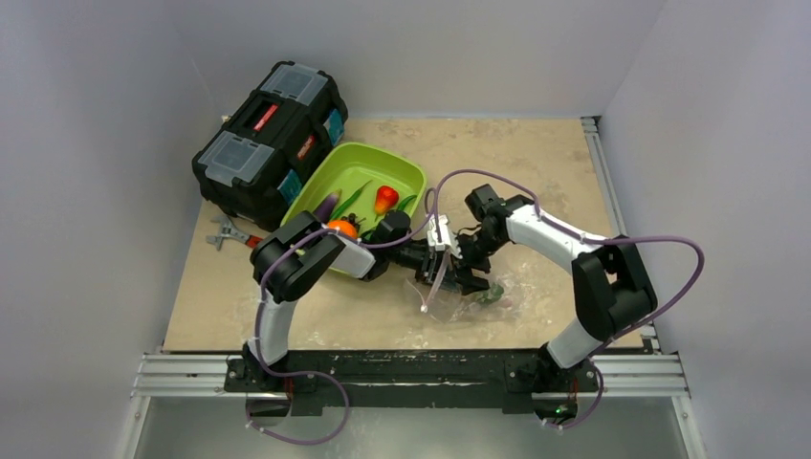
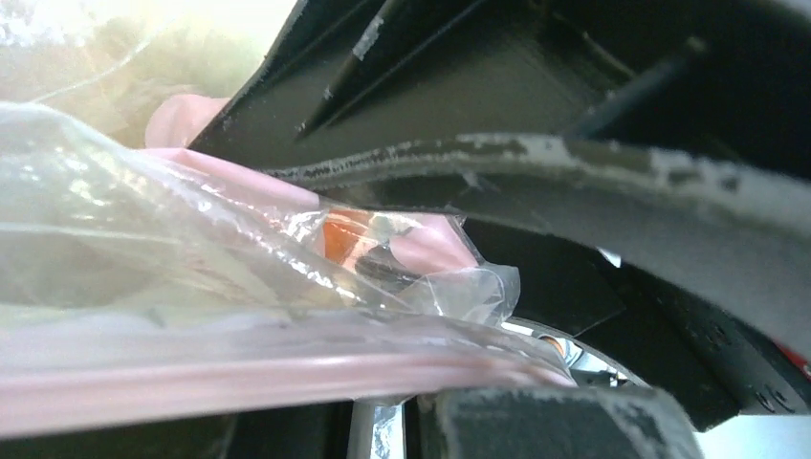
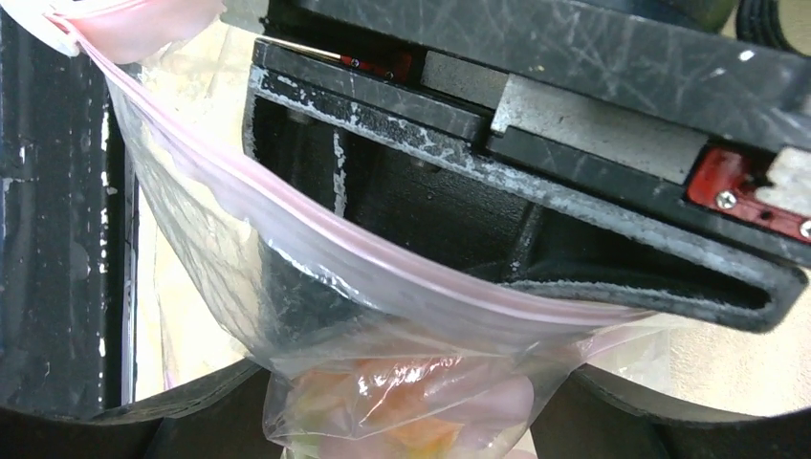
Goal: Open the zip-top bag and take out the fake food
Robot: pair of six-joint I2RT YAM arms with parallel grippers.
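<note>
A clear zip bag (image 1: 493, 306) with pink seal lies at the table's front centre, food inside showing green in the top view and orange and pink (image 3: 421, 411) in the right wrist view. My left gripper (image 1: 430, 258) is shut on the bag, whose pink seal (image 2: 239, 373) crosses its wrist view. My right gripper (image 1: 469, 268) is at the bag beside it; its fingers stand either side of the bagged food in its wrist view, how far apart is partly hidden by plastic.
A green tub (image 1: 325, 177) holding fake produce sits behind the left arm. A black toolbox (image 1: 258, 143) and a wrench (image 1: 225, 232) lie at left. The table's back right is clear.
</note>
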